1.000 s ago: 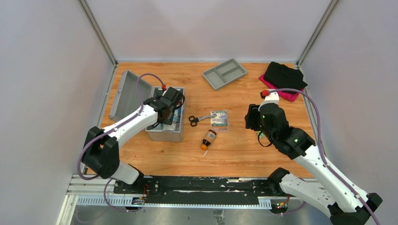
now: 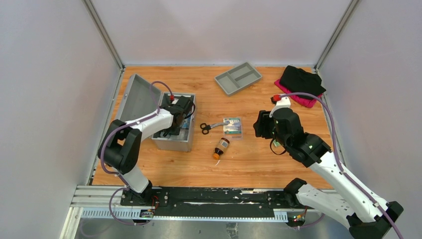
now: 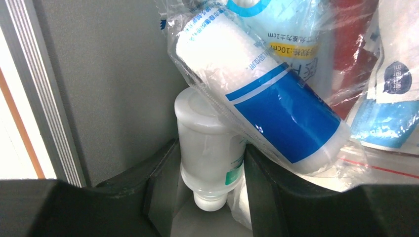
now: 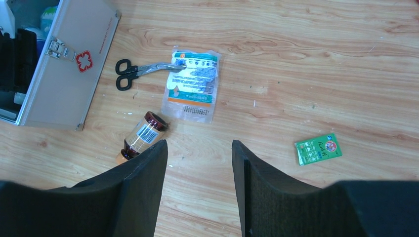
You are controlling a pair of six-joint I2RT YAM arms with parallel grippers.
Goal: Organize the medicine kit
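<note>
The open medicine box [image 2: 171,145] stands at the left, with my left gripper reaching down inside it. In the left wrist view, my left gripper is shut on a white bottle [image 3: 210,160], one finger on each side of it. A bagged blue-and-white roll [image 3: 276,103] overlaps the bottle's upper end. My right gripper hangs over the table, part open and empty. Below it lie a brown bottle [image 4: 144,134], scissors [image 4: 126,74] partly on a clear packet [image 4: 192,91], and a green packet [image 4: 318,149]. Fingertip contact with the bottle is clearest on its right side.
A grey divided tray [image 2: 238,78] lies at the back of the table. Black cloth [image 2: 300,81] on pink cloth [image 2: 307,102] sits at the back right. Bare table lies between the clear and green packets.
The left forearm has swung towards the box, its gripper staying inside and shifting slightly. My right gripper has moved a little to the left. The table items have not moved.
</note>
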